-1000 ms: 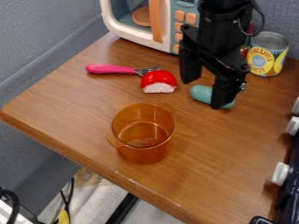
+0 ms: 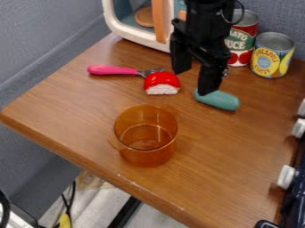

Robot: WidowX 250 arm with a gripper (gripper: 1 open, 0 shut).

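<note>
My black gripper (image 2: pixel 193 69) is over the back middle of the table, its fingers pointing down, open, just above and left of a teal cylindrical object (image 2: pixel 217 100) lying on the wood. Beside it to the left lies a red and white toy piece (image 2: pixel 162 86), with a pink-handled utensil (image 2: pixel 113 70) behind that. An orange translucent cup (image 2: pixel 145 150) stands near the front left of the table.
A toy microwave (image 2: pixel 127 14) stands at the back. A red can (image 2: pixel 237 52) and a yellow can (image 2: pixel 270 62) are at the back right. A black appliance with white knobs (image 2: pixel 297 183) lines the right edge. The table's middle right is clear.
My gripper has moved back and up, away from the teal object, which now shows more fully on the table.
</note>
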